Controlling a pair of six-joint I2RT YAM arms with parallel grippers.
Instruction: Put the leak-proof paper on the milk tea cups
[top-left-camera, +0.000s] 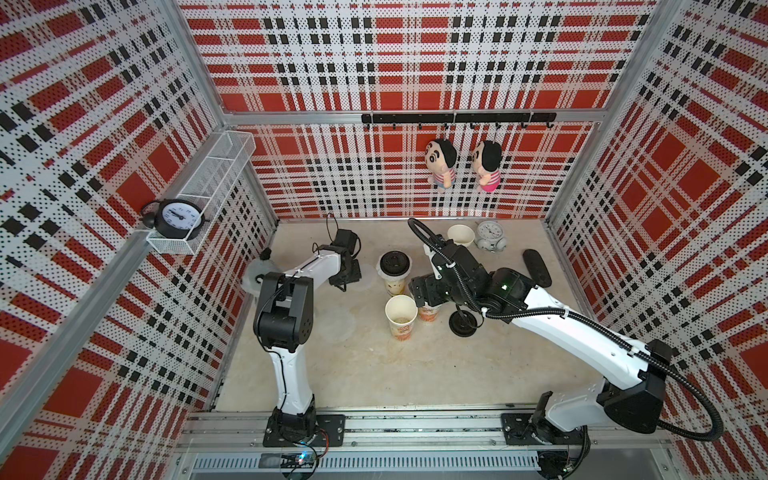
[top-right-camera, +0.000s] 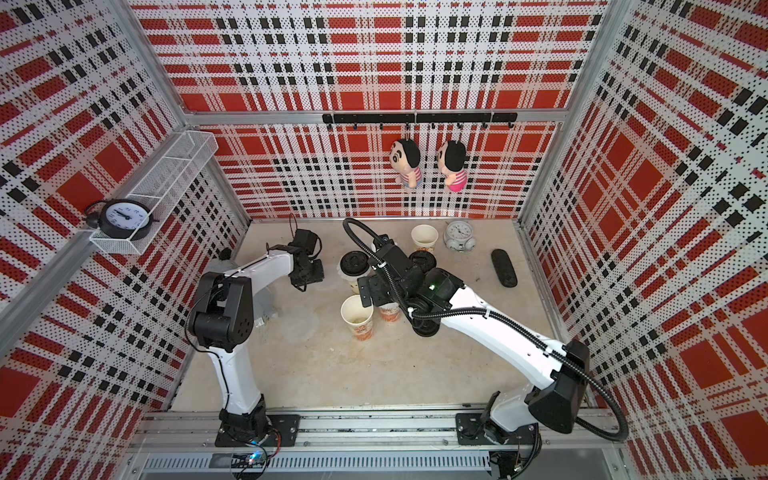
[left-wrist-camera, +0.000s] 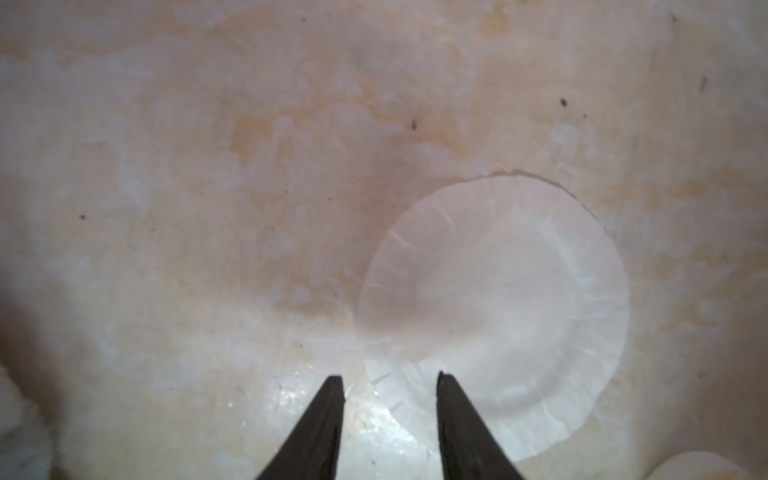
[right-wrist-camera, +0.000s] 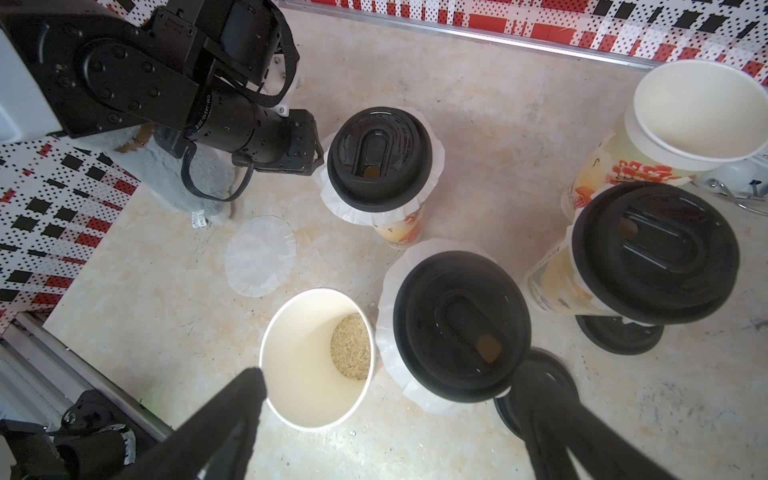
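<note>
A round white leak proof paper (left-wrist-camera: 512, 280) lies flat on the table under my left gripper, whose fingers stand part open with nothing between them, over the paper's near edge. Another round sheet of paper (right-wrist-camera: 261, 254) lies further forward on the table. The open milk tea cup (right-wrist-camera: 308, 360) has grainy stuff at its bottom and no paper over its rim. My right gripper is open and empty, above the cups. Two lidded cups, the back one (right-wrist-camera: 380, 160) and the middle one (right-wrist-camera: 460, 328), have white paper sticking out round their black lids.
A third lidded cup (right-wrist-camera: 656, 248) and an uncovered cup (right-wrist-camera: 696, 112) stand to the right. Loose black lids (right-wrist-camera: 544, 388) lie near the middle cup. A grey plush toy (right-wrist-camera: 180, 172) sits by the left arm. The front of the table (top-left-camera: 344, 376) is clear.
</note>
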